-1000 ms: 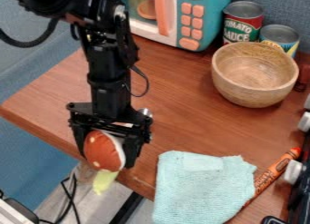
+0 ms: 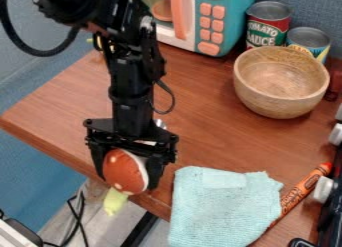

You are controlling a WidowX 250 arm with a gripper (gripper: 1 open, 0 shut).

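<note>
My black gripper (image 2: 130,158) is low at the front left edge of the wooden table, shut on an orange-red object (image 2: 123,173) with a white band. A pale yellow piece (image 2: 114,200) shows just below it, past the table's edge; whether it is joined to the orange object I cannot tell.
A light blue cloth (image 2: 222,208) lies at the front, beside an orange stick (image 2: 305,188). A wooden bowl (image 2: 281,91), tomato can (image 2: 267,26), second can (image 2: 309,43) and toy microwave (image 2: 207,21) stand at the back. The table's left and middle (image 2: 207,131) are clear.
The gripper and orange object have shifted only very slightly over the last second. Everything else is unchanged.
</note>
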